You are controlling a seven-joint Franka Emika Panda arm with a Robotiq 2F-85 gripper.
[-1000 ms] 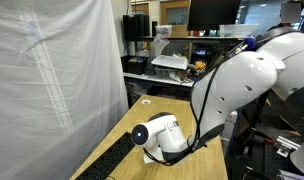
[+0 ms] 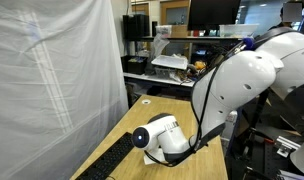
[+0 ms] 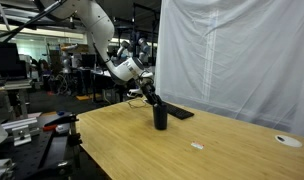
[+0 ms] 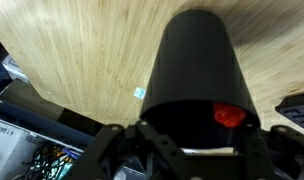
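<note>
A black cup (image 3: 160, 117) stands upright on the wooden table, and in the wrist view the same cup (image 4: 197, 60) fills the upper middle. A red object (image 4: 229, 115) shows at the cup's mouth, towards its right side. My gripper is at the mouth of the cup, its fingers standing apart at the bottom of the wrist view. Whether a finger touches the red object cannot be told. In exterior view 1 the arm's wrist (image 2: 167, 135) hides the cup and the fingertips.
A black keyboard-like slab (image 2: 107, 157) lies on the table beside the arm. A small white piece (image 3: 196, 146) and a round white disc (image 3: 289, 141) lie farther off. Much of the table (image 3: 207, 165) is bare.
</note>
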